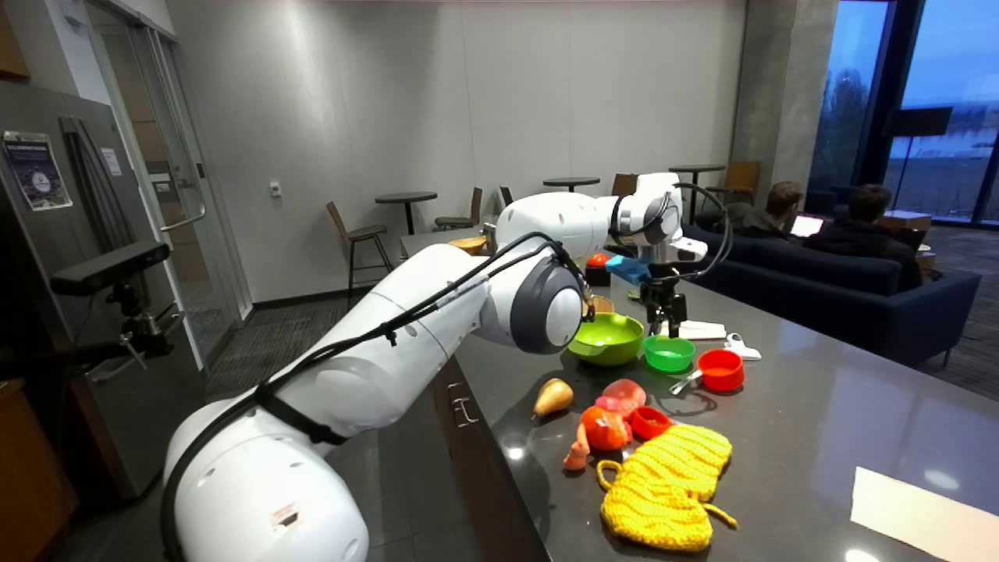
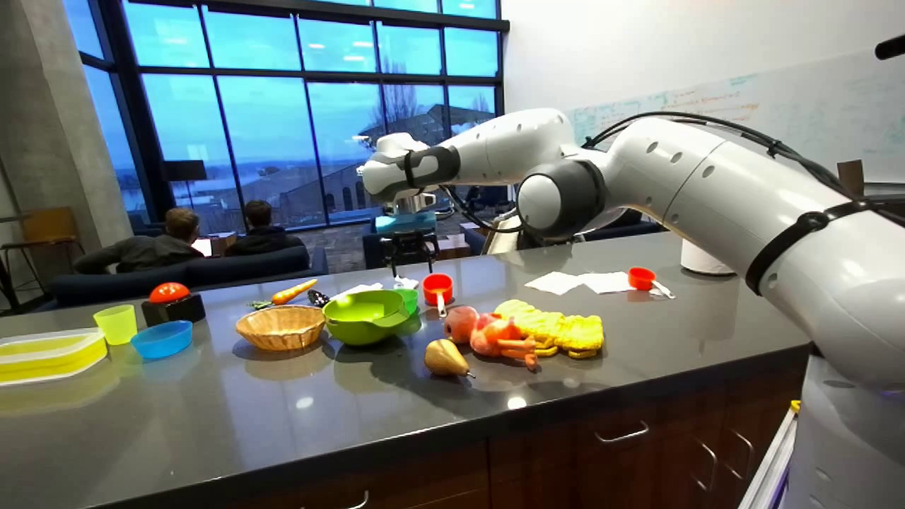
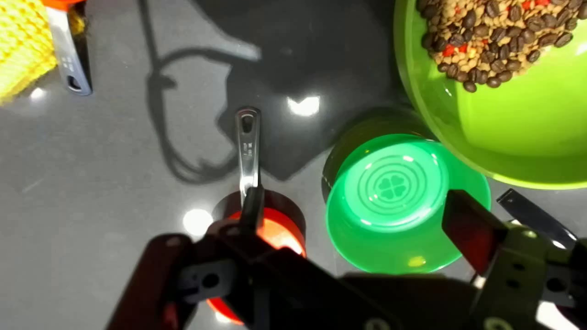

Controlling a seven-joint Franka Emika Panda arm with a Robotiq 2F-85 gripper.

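My gripper is open above the counter, its two fingers wide apart with nothing between them. Below it in the wrist view lies a small green bowl (image 3: 393, 189), empty, with a clover mark on its bottom. The left finger covers part of a red measuring cup (image 3: 280, 228) whose metal handle points away. Close beside the green bowl, a larger lime-green bowl (image 3: 495, 132) holds dark beans, tan bits and a few red pieces. In exterior view 1 the gripper (image 1: 663, 332) hangs just above and behind the small bowl (image 1: 669, 354).
A pear (image 2: 445, 358), a peach (image 2: 460, 323) and a yellow knitted cloth (image 2: 556, 326) lie nearer the counter's front. A wicker basket (image 2: 281, 327) stands left of the lime bowl. Further left is a blue bowl (image 2: 162, 339). The counter's far right has free room.
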